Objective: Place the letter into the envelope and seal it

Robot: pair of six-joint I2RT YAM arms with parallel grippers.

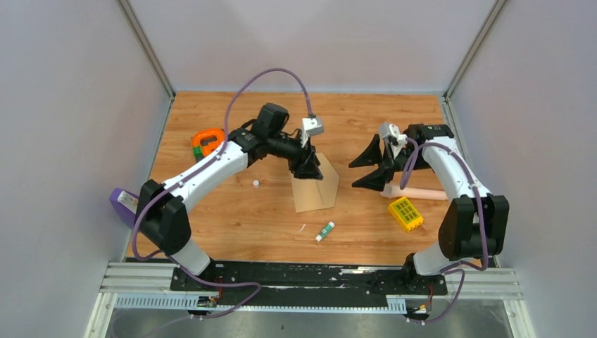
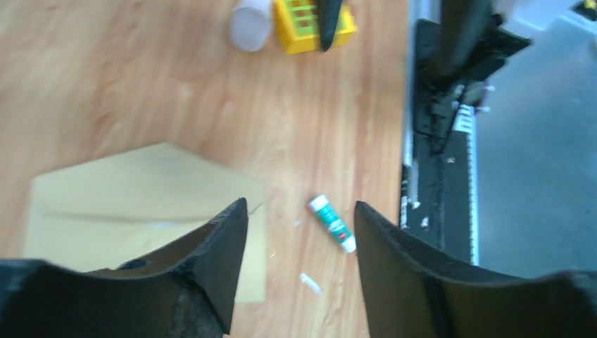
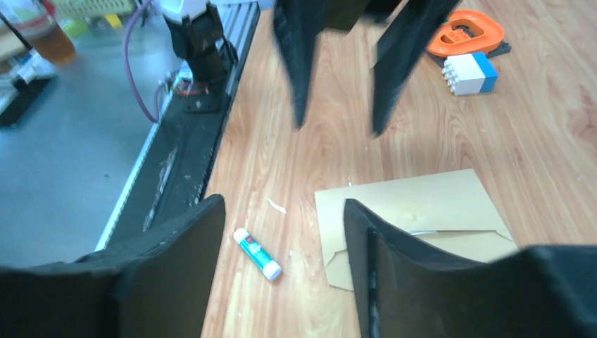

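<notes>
A tan envelope (image 1: 315, 197) lies flat mid-table, its pointed flap (image 2: 162, 169) spread open. Along its opening, a thin white edge (image 3: 424, 232) shows; whether this is the letter I cannot tell. The glue stick (image 1: 325, 231), white with a green label, rests on the wood in front of the envelope, clear of both grippers. Above the envelope hovers my left gripper (image 1: 308, 171), fingers apart and empty in its wrist view. My right gripper (image 1: 353, 175) is open to the right of the envelope, with nothing between its fingers.
A yellow brick (image 1: 405, 214) and a pale cylinder (image 1: 422, 193) lie near the right arm. At the left are an orange tool (image 1: 208, 139) and a small white cap (image 1: 256, 184). A white scrap (image 1: 303, 227) lies near the glue stick. The front table area is mostly clear.
</notes>
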